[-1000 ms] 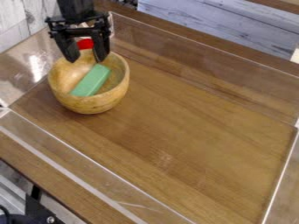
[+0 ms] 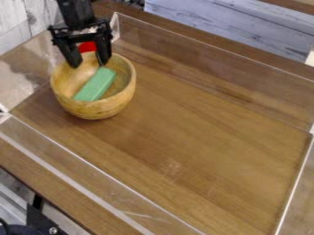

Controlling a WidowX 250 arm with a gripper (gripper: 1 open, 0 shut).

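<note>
A wooden bowl [image 2: 112,104] sits at the left of the table, holding a green block [image 2: 95,85]. My black gripper [image 2: 88,57] hangs over the bowl's back left part, open, its fingers apart. A red object [image 2: 87,47] shows behind the gripper, partly hidden by it; I cannot tell what it is or whether it touches the gripper.
The wooden tabletop [image 2: 208,138] is clear to the right of and in front of the bowl. Its edges run along the left, back and right of the view.
The gripper has shifted a little left and down in the view. The bowl and green block look unmoved.
</note>
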